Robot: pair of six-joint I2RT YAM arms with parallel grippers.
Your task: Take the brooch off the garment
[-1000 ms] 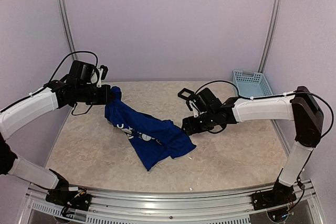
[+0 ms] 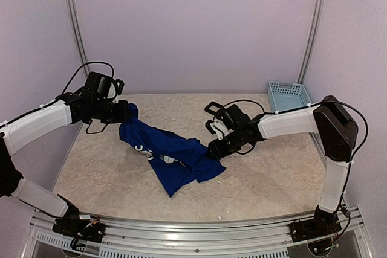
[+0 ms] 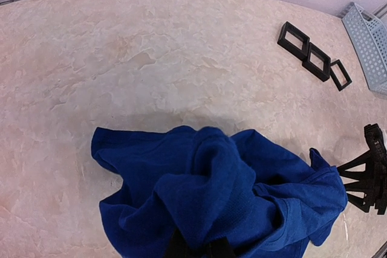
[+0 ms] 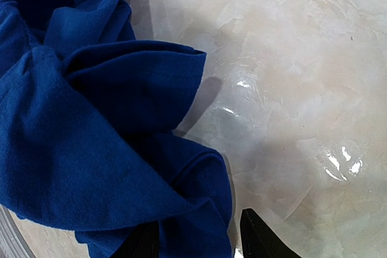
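Note:
The blue garment (image 2: 175, 161) is draped diagonally over the table (image 2: 266, 185), its left end raised by my left gripper (image 2: 124, 113), which is shut on it; the cloth fills the lower left wrist view (image 3: 211, 191). White printed shapes show on it in the top view; I cannot make out a brooch. My right gripper is low at the garment's right end, part open, with folded cloth (image 4: 139, 167) beside and between its fingertips; whether it grips any is not clear.
A pale blue basket (image 2: 287, 95) stands at the back right, with black frames (image 3: 293, 40) on the table near it. The front and far left of the table are clear.
My right arm has moved slightly toward the front left, closer to the garment's right end. My left gripper has sunk very slightly, still holding cloth.

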